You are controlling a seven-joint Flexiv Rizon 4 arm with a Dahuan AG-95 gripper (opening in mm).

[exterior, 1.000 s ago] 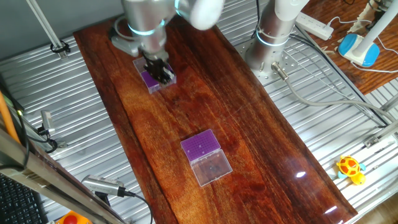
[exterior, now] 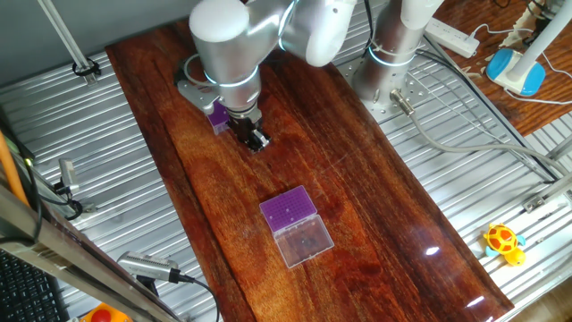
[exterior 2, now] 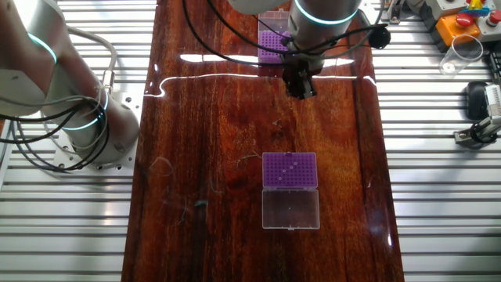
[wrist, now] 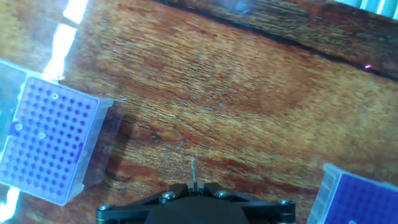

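Note:
My gripper appears at the bottom of the wrist view with its dark fingertips together. A thin pale streak stands just ahead of the tips; whether it is held or lies on the table cannot be told. In exterior view 2 the gripper hangs over the wood between two purple racks. The middle rack has an open clear lid and a few small pale pieces in its holes, also seen on this rack at the left of the wrist view. The other rack is partly hidden by the arm.
Bare wood surrounds the middle rack. The arm's base stands beside the board on slatted metal. A camera on a cable sits by the board's left edge. Loose cables hang around the arm.
My gripper has moved from over the far rack towards the middle rack, to the right and down in exterior view 1. Both racks have stayed in place.

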